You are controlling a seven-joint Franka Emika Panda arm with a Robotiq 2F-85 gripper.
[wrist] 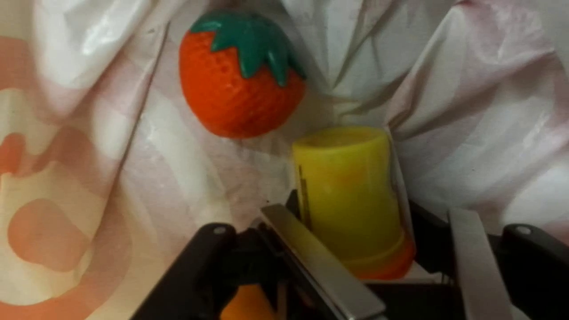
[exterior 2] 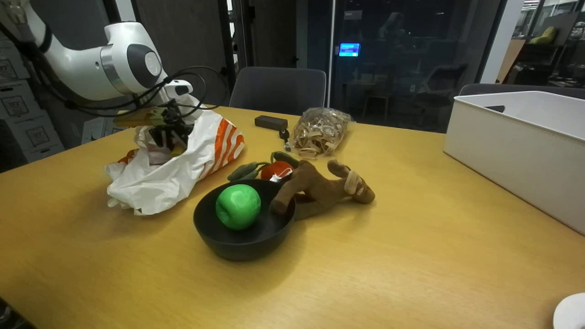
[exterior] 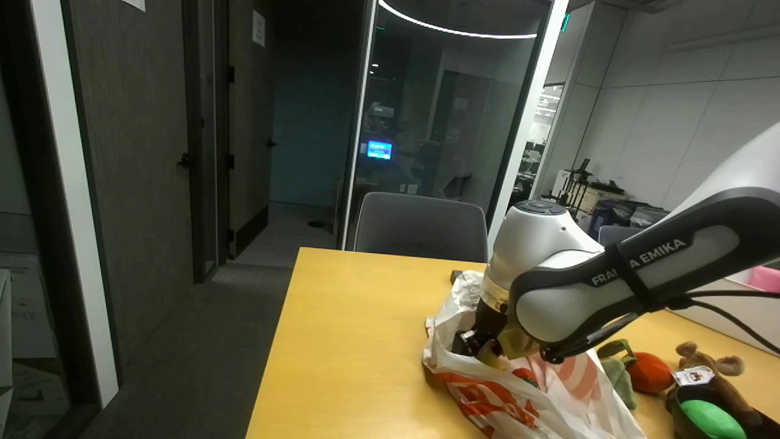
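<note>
Reaching down into a white and orange plastic bag (exterior: 475, 373), my gripper has its fingers apart on either side of a yellow, cup-like object (wrist: 346, 197) with a reddish-orange end. Whether the fingers press on it is unclear. A red toy strawberry (wrist: 240, 90) with green leaves lies inside the bag, beyond the fingertips and clear of them. Something orange (wrist: 248, 304) shows partly behind the left finger. In exterior view 2 the crumpled bag (exterior 2: 159, 186) lies on its side around the dark gripper (exterior 2: 172, 137), which covers much of the opening.
Beside the bag stands a black bowl (exterior 2: 247, 246) holding a green apple (exterior 2: 238, 206). A brown plush toy (exterior 2: 323, 189) leans on its rim, with a red plush (exterior 2: 277, 170) behind. A clear bag (exterior 2: 321, 131) and white bin (exterior 2: 515, 148) stand farther off. The front table is clear.
</note>
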